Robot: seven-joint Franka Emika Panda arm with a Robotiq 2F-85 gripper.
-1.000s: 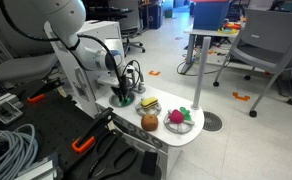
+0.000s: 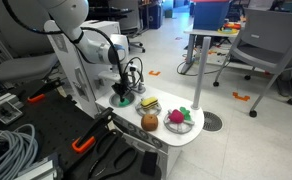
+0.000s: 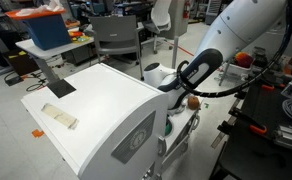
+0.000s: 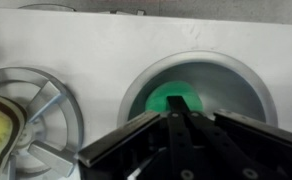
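Observation:
My gripper is over a round metal bowl (image 4: 256,82), pointing down into it. The fingers look shut. Below and around the fingertips lies a green round thing (image 4: 186,92) inside the bowl, partly hidden by the gripper; whether they touch is hard to tell. In the first exterior view the green thing (image 2: 123,102) shows as a small spot in the bowl, under the arm's end.
Beside the bowl a metal burner-like plate (image 4: 68,112) carries a yellow item (image 2: 148,102). Farther along the white counter are a brown ball (image 2: 149,122) and a plate (image 2: 190,127) with red and green items.
The arm's end has shifted slightly above the bowl. The green thing's visible part has shifted slightly within the bowl. Other objects look unmoved.

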